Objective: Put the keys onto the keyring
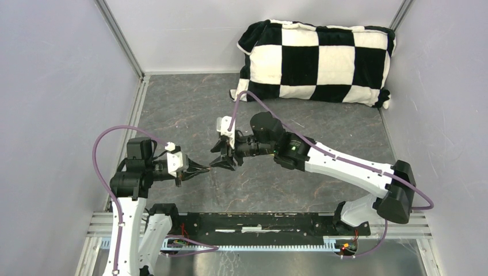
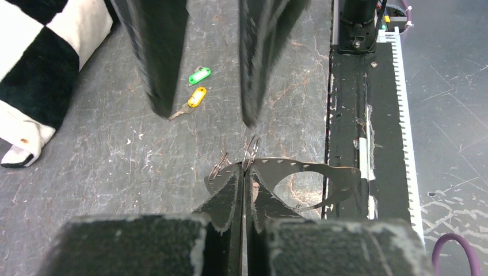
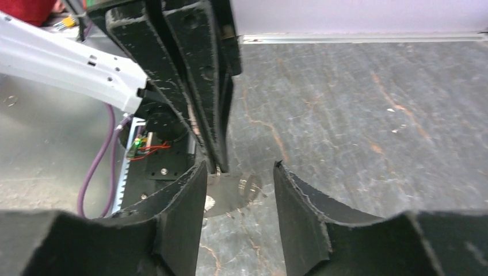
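Note:
My left gripper is shut on a thin wire ring of the keyring [image 2: 339, 177], a dark flat metal plate with a large opening and small wire rings. In the right wrist view the plate [image 3: 225, 198] hangs below the left fingertips. My right gripper [image 1: 216, 159] is open just right of the left fingertips, and nothing shows between its fingers. On the floor lie a key with a yellow tag [image 2: 197, 97] and a green-tagged key [image 2: 199, 75], partly out of clear sight. In the top view I cannot make out the keys.
A black-and-white checkered cushion [image 1: 316, 62] lies at the back right. Along the front runs a black rail [image 1: 259, 223] with a white toothed strip. The grey floor [image 1: 178, 103] is bare at the back left.

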